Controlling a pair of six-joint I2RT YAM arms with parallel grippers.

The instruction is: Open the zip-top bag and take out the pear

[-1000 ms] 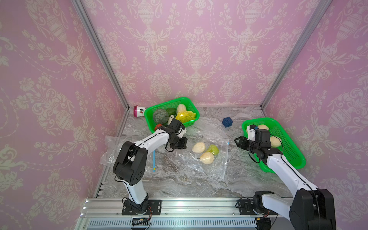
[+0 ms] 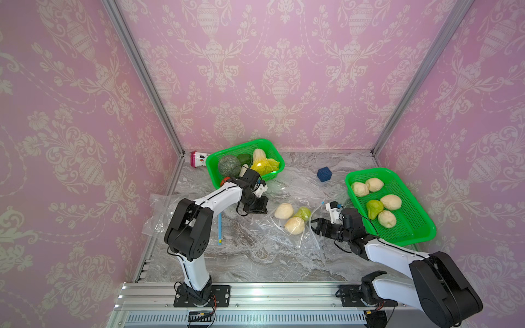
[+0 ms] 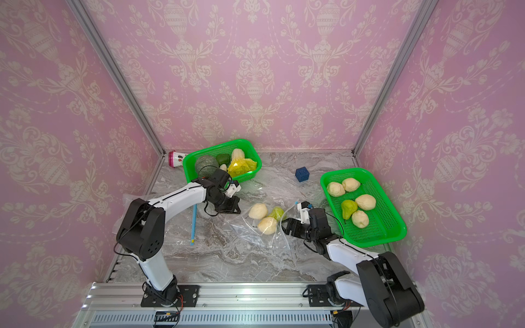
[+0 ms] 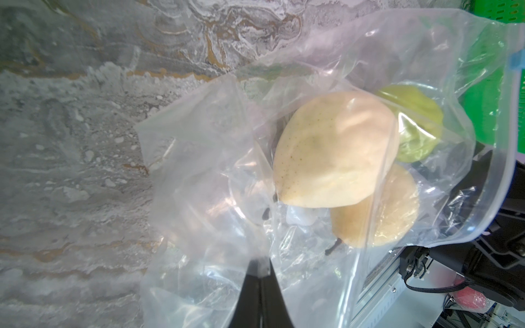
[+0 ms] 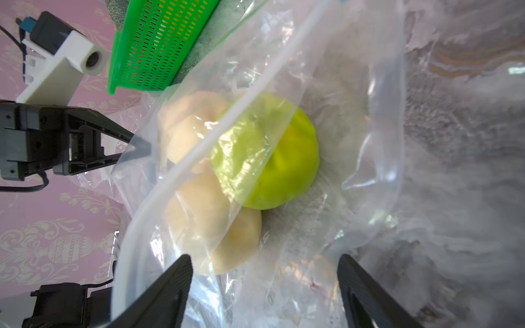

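Note:
A clear zip bag point(image 4: 197, 180) lies in the middle of the table, holding a green pear point(image 5: 289, 158) and two pale pears point(image 4: 333, 147), its zip edge toward the right, beside my right gripper. My left gripper is shut at the bag's other end, over the plastic; whether any film is between its fingertips is unclear. My right gripper stands open low at the bag's zip end, facing the fruit through the film point(image 2: 320, 224).
Green baskets stand at back left point(image 2: 240, 145) with vegetables and at right point(image 2: 415, 218) with pears. A blue cube point(image 2: 324, 173) sits at the back. More loose bags lie at left point(image 2: 161, 216). The front middle of the table is clear of hard objects.
My right gripper has moved down and left from over the right basket to the bag's zip end. My left gripper is nearly where it was.

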